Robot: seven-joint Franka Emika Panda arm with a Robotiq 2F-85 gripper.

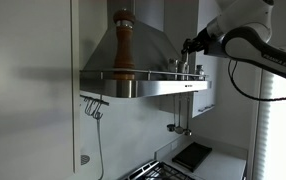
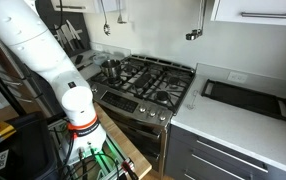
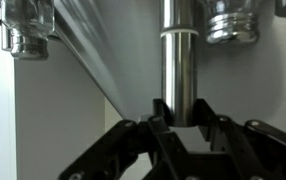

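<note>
In the wrist view a shiny metal cylinder (image 3: 179, 75) with a pale ring round it stands between the fingertips, and my gripper is shut on its near end. Seen from outside, the gripper (image 1: 190, 46) is up at the right end of the range hood (image 1: 143, 87), over the railed ledge where small shakers (image 1: 173, 68) stand. Whether the cylinder touches the ledge cannot be made out. The second exterior view shows the arm's white lower part (image 2: 58, 60), but not the gripper.
A glass jar with a metal cap (image 3: 29, 45) and another glass shaker (image 3: 231, 22) flank the cylinder. A tall brown pepper mill (image 1: 124, 45) stands farther left on the hood. Utensils hang below it, above the stove (image 2: 143, 85). The counter (image 2: 223, 130) on the right is mostly bare.
</note>
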